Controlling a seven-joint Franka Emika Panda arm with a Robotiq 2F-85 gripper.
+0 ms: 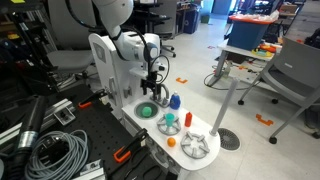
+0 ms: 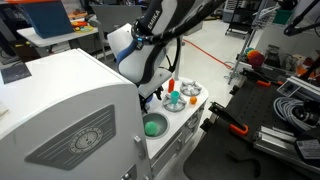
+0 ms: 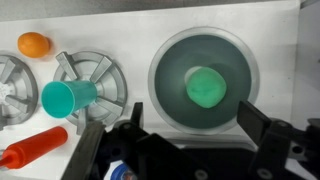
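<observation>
A round green object (image 3: pixel 206 87) lies inside the grey sink bowl (image 3: pixel 168 62) in the wrist view. My gripper shows its two dark fingers well apart along the lower part of that view, below the bowl's middle, and nothing is visible between them. From exterior view 1, the gripper (image 1: pixel 153 91) hangs low over the far side of the sink (image 1: pixel 138 109), pointing down. The teal cup (image 3: pixel 69 98) rests on one burner (image 3: pixel 111 85), apart from the gripper.
An orange (image 3: pixel 34 44) and a red bottle (image 3: pixel 35 149) are on the white counter (image 1: pixel 183 156). Close to the arm stand a faucet (image 1: pixel 163 93) and a blue bottle (image 1: pixel 175 101). A second burner (image 1: pixel 194 146) is bare. The white cabinet wall (image 2: pixel 60 130) rises beside the sink.
</observation>
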